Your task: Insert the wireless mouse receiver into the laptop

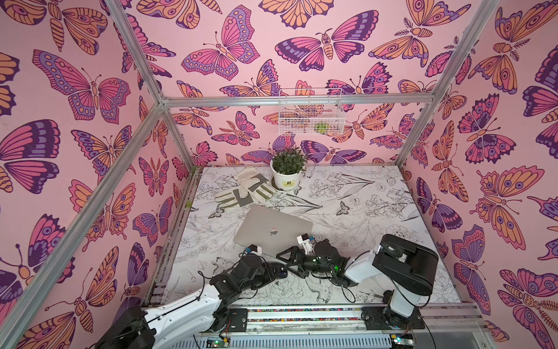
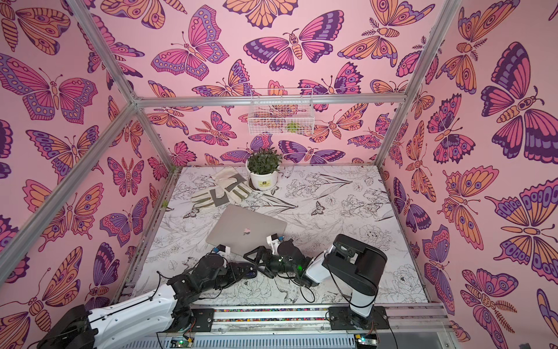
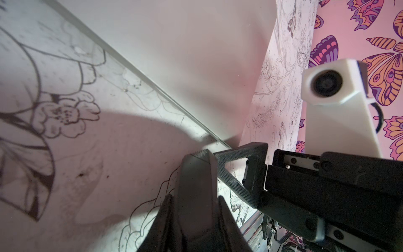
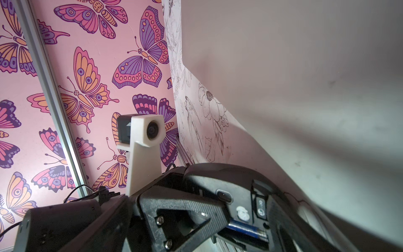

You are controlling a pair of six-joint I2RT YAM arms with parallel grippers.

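Observation:
My left gripper is shut on a dark mouse, held above the table in front of the laptop. In the right wrist view the underside of the mouse faces my right gripper. A blue battery, a sensor window and a switch show there. The right gripper is open, its fingers on either side of the mouse view with no clear grip on it. The closed grey laptop lies flat just behind both grippers. I cannot clearly make out the receiver.
A pair of work gloves and a white potted plant sit behind the laptop. A wire basket hangs on the back wall. Table space to the right of the laptop is free. The two grippers are very close together.

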